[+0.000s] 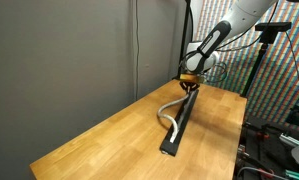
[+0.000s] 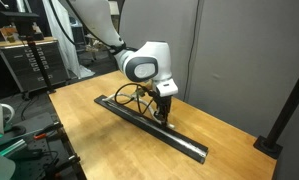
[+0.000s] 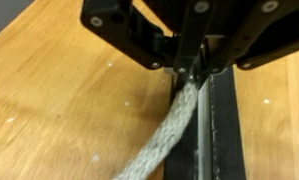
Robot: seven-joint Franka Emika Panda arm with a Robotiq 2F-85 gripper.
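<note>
A pale woven rope [image 3: 167, 138] runs into the fingertips of my gripper, which is shut on it in the wrist view. Directly beneath the fingers lies a long black strip [image 3: 227, 130] with a light groove along its length. The rope's held part is over the strip's left side, and its loose part trails away to the lower left. In exterior view 1 the rope [image 1: 173, 126] bends in a curve beside and across the black strip [image 1: 171, 147]. The fingers hide the rope's tip, so I cannot tell whether any of it sits in the groove.
The wooden table [image 1: 99, 145] has wide free room to the left and front. A grey partition wall [image 1: 69, 70] stands along the back. Black cables loop round the white arm [image 2: 149, 65].
</note>
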